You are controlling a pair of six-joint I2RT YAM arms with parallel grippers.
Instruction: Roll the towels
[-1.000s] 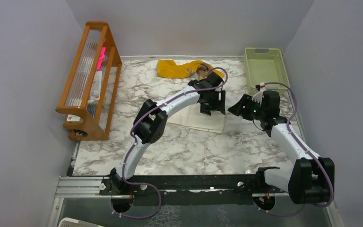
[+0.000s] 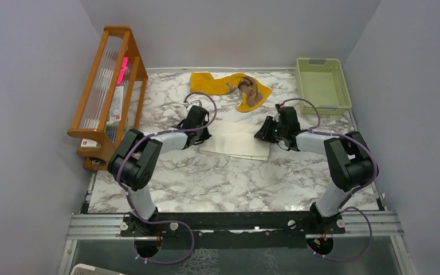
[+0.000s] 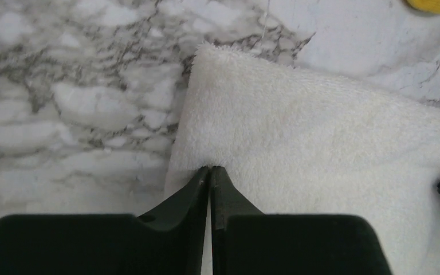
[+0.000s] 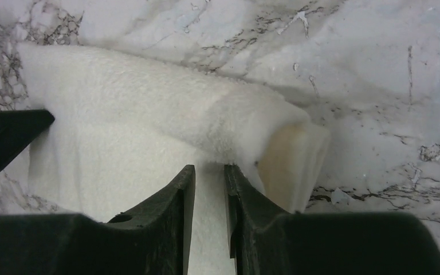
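The white towel (image 2: pixel 235 137) lies folded flat on the marble surface, its far edge raised into a soft fold in both wrist views. At its left end, my left gripper is shut with its fingertips close together, pinching the towel near the side edge. My right gripper has its fingers a little apart with towel cloth between them, close to the right end, where the folded layers (image 4: pixel 292 154) show open. Cloth under the fingertips is partly hidden by the fingers.
A crumpled yellow and brown towel (image 2: pixel 209 84) lies behind the white one. At the back right stands an empty green basket (image 2: pixel 299 86); a wooden rack (image 2: pixel 103 77) is at the left. The marble in front (image 2: pixel 235 186) is clear.
My left gripper has gone from the towel's right end across to its left end and down onto it. The right gripper came left onto the towel.
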